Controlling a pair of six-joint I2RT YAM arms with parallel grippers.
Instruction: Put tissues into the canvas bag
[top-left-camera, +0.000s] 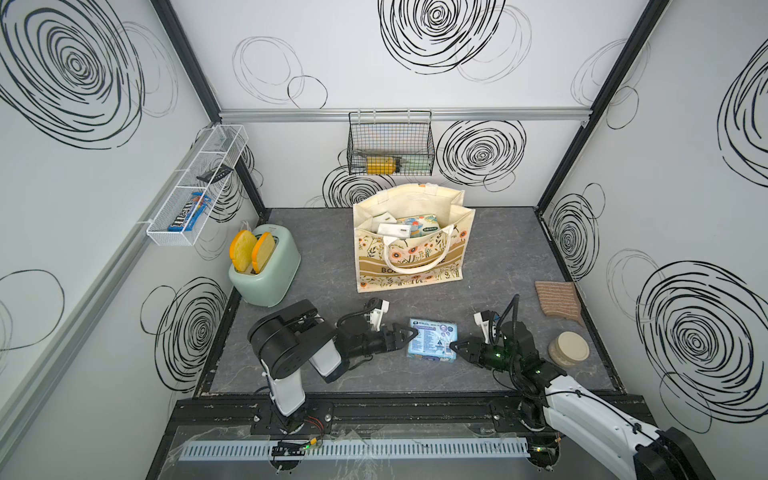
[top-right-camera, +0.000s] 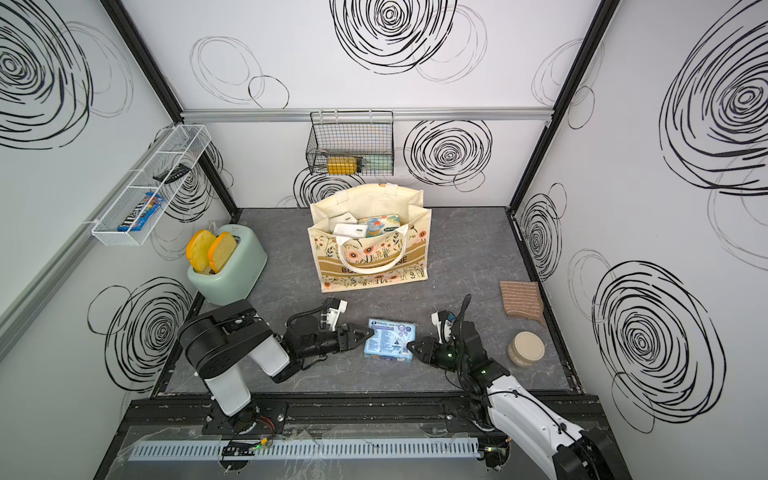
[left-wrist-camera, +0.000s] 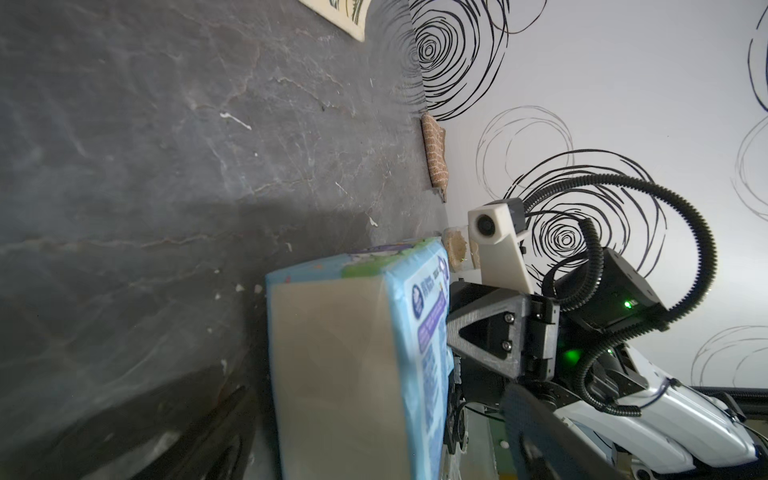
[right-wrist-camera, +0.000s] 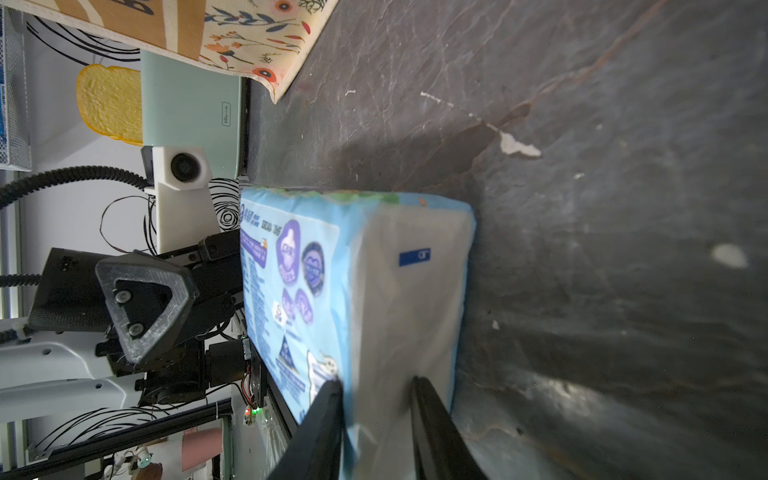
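Observation:
A light-blue tissue pack lies flat on the dark table between my two grippers. The cream canvas bag with floral print stands upright behind it, with packs inside. My left gripper is at the pack's left end, its fingers open on either side of the pack's end in the left wrist view. My right gripper is at the right end, its fingers part open over the pale end face, close to or touching it.
A green toaster with bread stands at the left. A brown mat and a round beige lid lie at the right. Wire baskets hang on the walls. Table space between pack and bag is clear.

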